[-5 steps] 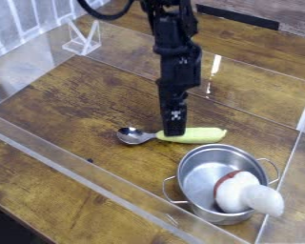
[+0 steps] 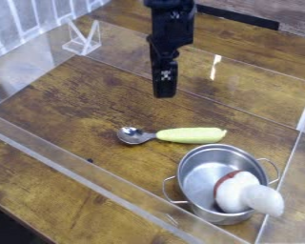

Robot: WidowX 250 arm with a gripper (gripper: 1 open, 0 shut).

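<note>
My black gripper (image 2: 167, 84) hangs high over the back middle of the wooden table, its fingers pointing down and nothing held; it stands open. Below it a metal spoon (image 2: 134, 135) lies on the table, with a thick pale green handle. At the front right is a steel pot (image 2: 198, 174) with two handles. In it are a white item with a reddish part (image 2: 231, 192) and a white, translucent piece (image 2: 262, 199) leaning over the rim.
Clear acrylic walls (image 2: 20, 134) surround the work area, with a white bracket (image 2: 81, 43) at the back left. The left half of the table (image 2: 69, 105) is bare.
Over the last second my gripper has risen up and back, away from the spoon. The objects on the table look unmoved.
</note>
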